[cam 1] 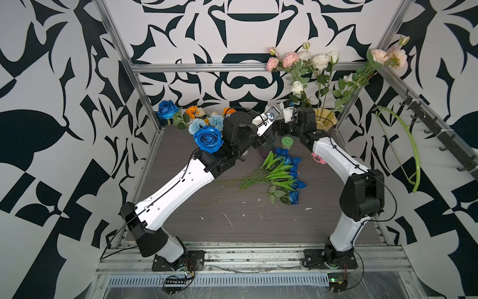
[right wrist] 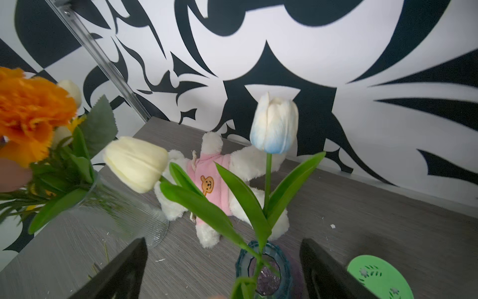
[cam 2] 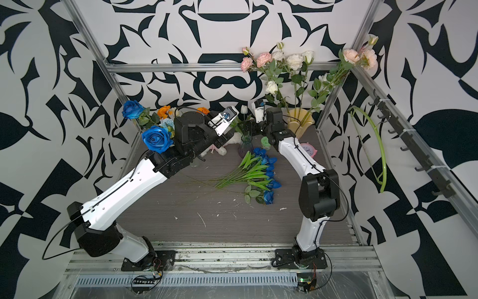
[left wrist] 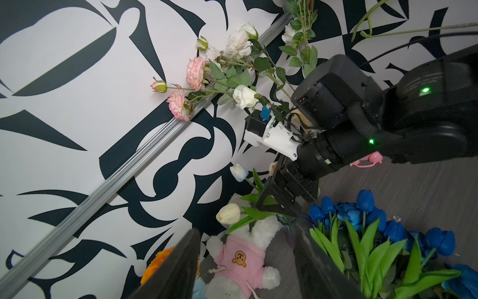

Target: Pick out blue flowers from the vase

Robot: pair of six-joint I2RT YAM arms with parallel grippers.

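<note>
Several blue flowers (cam 2: 268, 184) lie with long green stems on the table. At the left, blue roses (cam 1: 209, 139) stand among orange and light blue blooms, partly hidden by my left arm. My left gripper is open, empty, above the table's middle, facing my right one. My right gripper is open beside a small blue glass vase (right wrist: 286, 271) holding a white tulip with blue-tinged petals (right wrist: 273, 124) and a cream tulip (right wrist: 134, 162); nothing is held between its fingers.
A pink-shirted plush toy (right wrist: 216, 194) lies to the left of the small vase. A yellow vase (cam 2: 303, 124) of pink and white roses stands back right. A small jar with a green lid (right wrist: 373, 279) and a pink object (cam 2: 308, 149) are near. The front table (cam 2: 224, 224) is mostly clear.
</note>
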